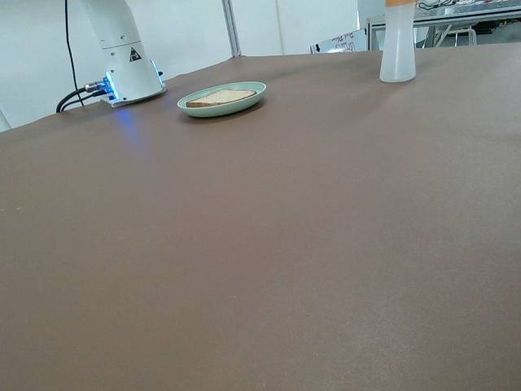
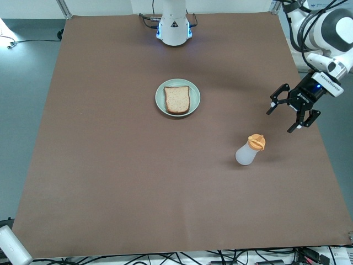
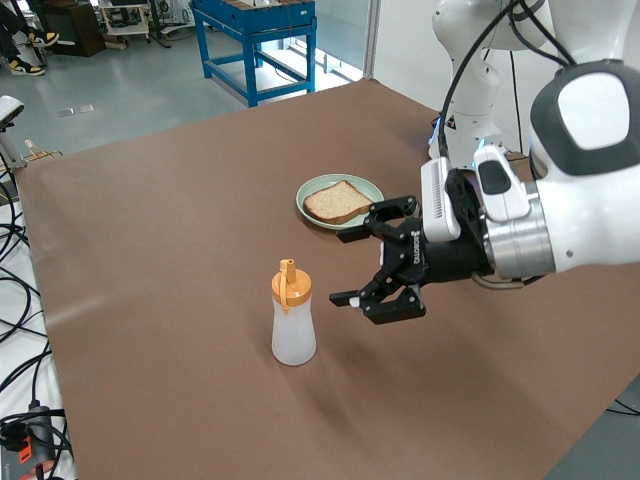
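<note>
A slice of bread (image 2: 177, 99) lies on a pale green plate (image 2: 160, 107) near the middle of the table, also seen in the right view (image 3: 336, 201). A squeeze bottle (image 2: 246, 152) with a translucent body and orange cap stands to the right of and nearer than the plate in the left view; in the top view it is the bottle (image 1: 398, 49) at upper right. My black gripper (image 2: 279, 118) hangs open at the table's right edge, above and beyond the bottle, with nothing between its fingers. In the right view the gripper (image 3: 353, 267) is right of the bottle.
The brown table (image 2: 138, 182) is otherwise clear. My white arm base (image 2: 173, 30) with cables stands at the back edge. Cables and fittings lie along the front edge, outside the tabletop.
</note>
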